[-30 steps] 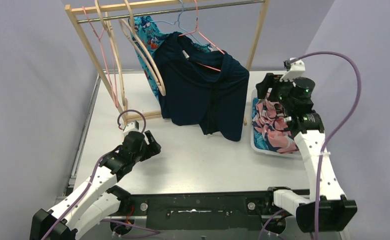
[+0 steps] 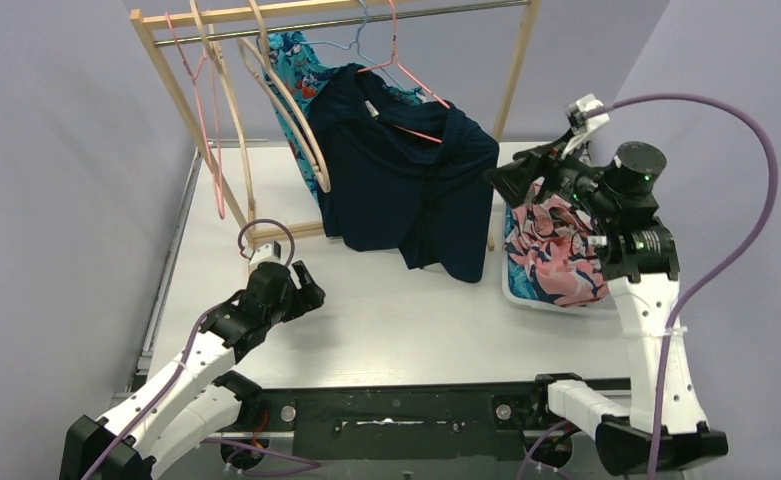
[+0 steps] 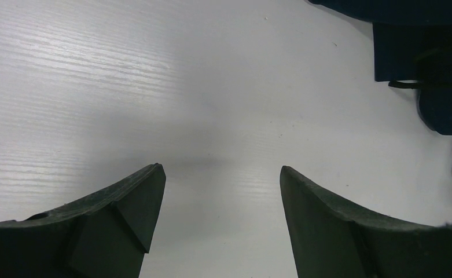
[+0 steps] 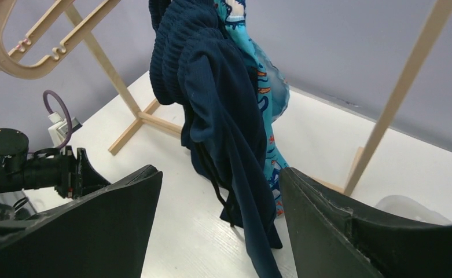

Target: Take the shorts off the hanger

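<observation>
Navy shorts [image 2: 396,170] hang from a pink hanger [image 2: 395,62] on the rack's metal rod, their legs reaching low over the table. In the right wrist view the shorts [image 4: 229,139] appear edge-on, ahead of my right gripper, which is open and empty. From above, this right gripper [image 2: 501,182] is close to the right side of the shorts, above the left edge of the bin. My left gripper [image 2: 308,290] stays low over the table, left of and in front of the shorts, open with only bare table between its fingers.
Patterned turquoise clothing [image 2: 291,75] hangs behind the shorts. Empty wooden hangers [image 2: 301,130] and a pink one [image 2: 216,150] dangle at the left. A clear bin [image 2: 541,305] of pink and blue clothes stands at right. The front middle of the table is free.
My right arm has moved its gripper toward the shorts. The left pink hanger has swung. My left arm and the shorts look nearly still.
</observation>
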